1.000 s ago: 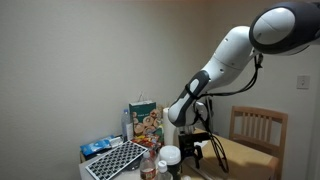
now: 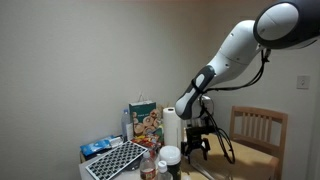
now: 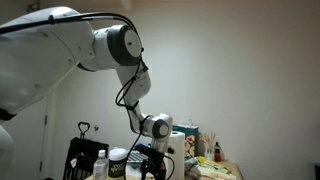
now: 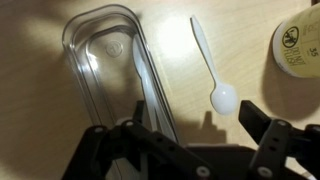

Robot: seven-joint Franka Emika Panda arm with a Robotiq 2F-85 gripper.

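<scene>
In the wrist view a clear plastic tray (image 4: 89, 71) lies on the left, with a long pale utensil (image 4: 146, 78) inside it along its right wall. To the tray's right, a white spoon (image 4: 224, 98) rests on the table, bowl toward me. My gripper is open, its dark fingers spread wide at the bottom of the view; nothing shows between them except table and tray edge. The spoon's bowl lies just past the right finger. From outside, the gripper (image 2: 202, 138) hangs low over the wooden table.
A round container with a printed label (image 4: 299, 45) stands at the wrist view's upper right. Left of the arm are a paper towel roll (image 2: 170, 126), a dark white-topped container (image 2: 171, 159), bottles and a dark grid rack (image 2: 116, 160). A wooden chair (image 2: 259, 124) stands behind.
Over the last second my gripper has shifted a little to the right in exterior view 1, exposing more of the paper towel roll. The surrounding objects have stayed put.
</scene>
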